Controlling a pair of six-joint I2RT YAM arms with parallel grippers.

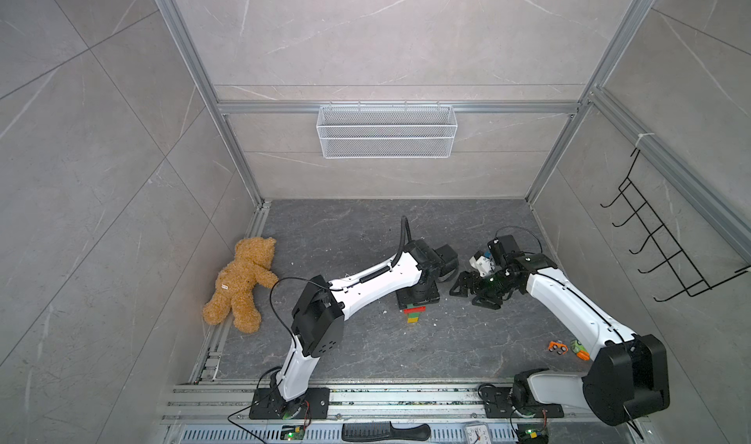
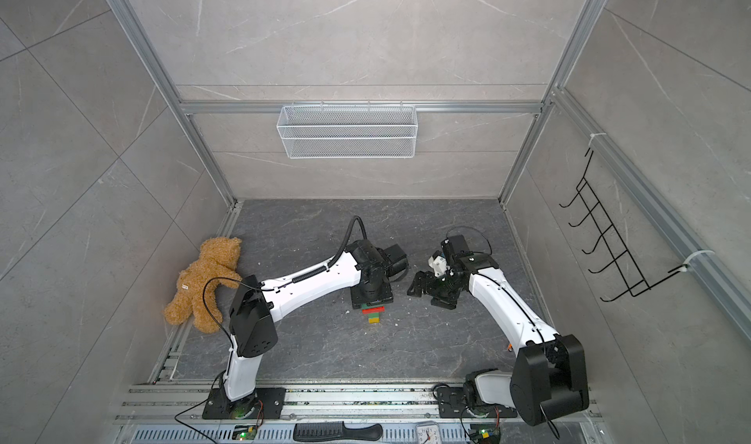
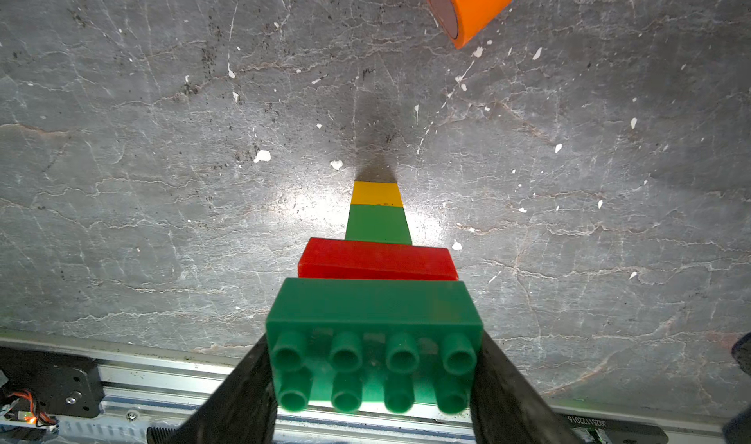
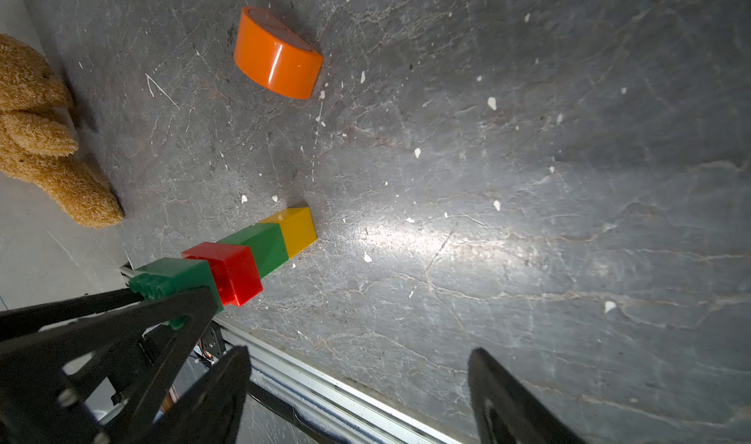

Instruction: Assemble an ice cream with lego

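Note:
A stack of bricks shows in the left wrist view: a wide dark green brick [image 3: 374, 307] on top, then a red brick [image 3: 375, 260], a narrower green brick [image 3: 378, 225] and a yellow brick [image 3: 376, 193] at the bottom. My left gripper is shut on the dark green brick, one finger at each end. Whether the yellow brick touches the floor, I cannot tell. In the right wrist view the same stack leans in from the lower left, its red brick [image 4: 228, 272] in plain sight. My right gripper stands open to the stack's right, nothing between its fingers.
An orange rounded piece [image 4: 277, 56] lies on the floor beyond the stack. A teddy bear [image 1: 241, 283] rests by the left wall. Small orange [image 1: 557, 347] and green-orange [image 1: 580, 351] toys sit near the right arm. Floor around the stack is otherwise clear.

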